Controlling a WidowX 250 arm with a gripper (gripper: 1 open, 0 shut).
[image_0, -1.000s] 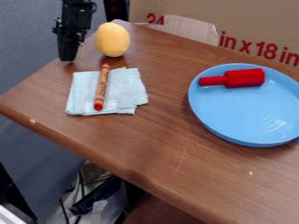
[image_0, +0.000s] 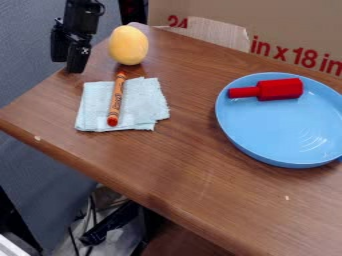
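My black gripper (image_0: 72, 54) hangs at the top left, over the table's far left edge, left of a yellow egg-shaped object (image_0: 128, 45); whether its fingers are open or shut is unclear. An orange crayon-like stick (image_0: 116, 99) lies on a folded pale blue cloth (image_0: 144, 108). On the right, a red roller-like object with a handle (image_0: 278, 89) rests on a blue plate (image_0: 278, 136).
A cardboard box (image_0: 270, 30) stands along the back of the wooden table (image_0: 174, 180). The middle and front of the table are clear. Cables and dark frame parts lie below the left edge.
My gripper has shifted very slightly at the top left; the objects on the table have not moved.
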